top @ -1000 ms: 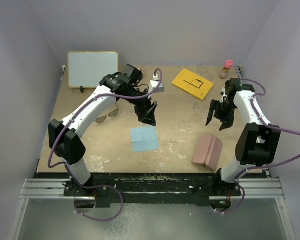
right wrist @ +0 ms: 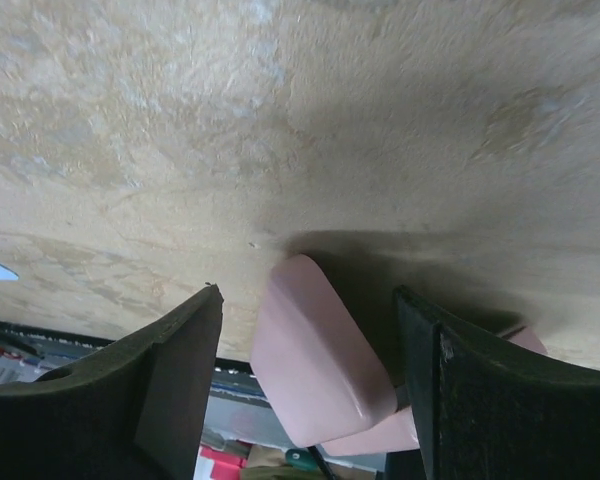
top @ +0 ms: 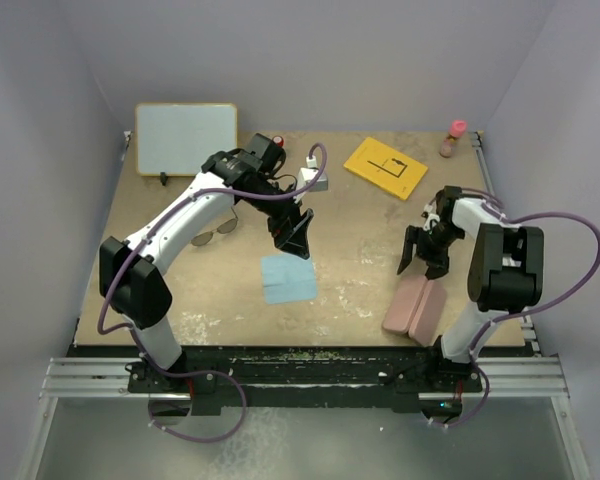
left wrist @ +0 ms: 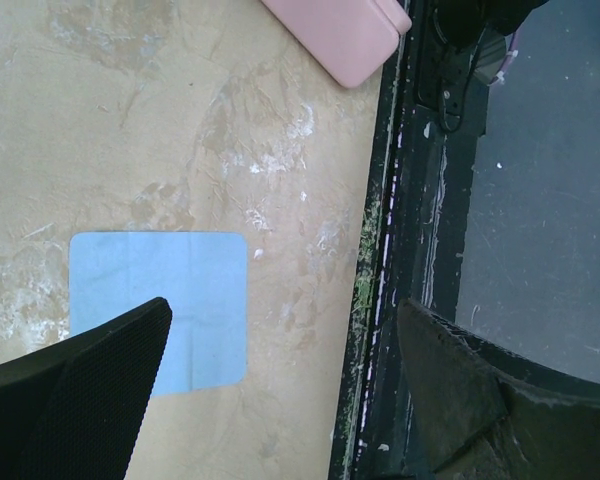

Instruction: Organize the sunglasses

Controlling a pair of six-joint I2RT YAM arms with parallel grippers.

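Observation:
A pink glasses case (top: 408,304) lies at the table's front right. At its far end stands my right gripper (top: 423,272), its fingers open. In the right wrist view the case's rounded end (right wrist: 315,350) shows between the spread fingers, with a dark gap along its side. The sunglasses (top: 215,231) rest on the left of the table, partly behind my left arm. A light blue cloth (top: 289,278) lies flat near the middle. My left gripper (top: 292,250) hangs open and empty just beyond the cloth, which is also in the left wrist view.
A flat yellow item with black lines (top: 386,167) and a pink-capped bottle (top: 452,138) are at the back right, and a whiteboard (top: 187,139) at the back left. The table is bare between the cloth and the case.
My right gripper has come toward the table's front, down to the case's far end. The case looks slightly shifted at its front end. The left arm has barely moved.

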